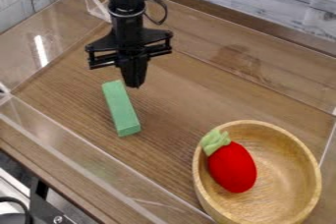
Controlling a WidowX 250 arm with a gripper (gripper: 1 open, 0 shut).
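The black gripper (133, 71) hangs pointing down over the table, just above and behind the far end of a green rectangular block (121, 108) lying on the wood. Its fingertips are close together, with nothing visible between them. At the lower right stands a wide tan bowl (300, 169), holding a red strawberry-like object (233, 169) with a pale green top.
The wooden table (237, 71) is clear in the middle and at the back right. Clear plastic panels and pale wall boards border it. A black cable shows at the lower left corner, outside the table.
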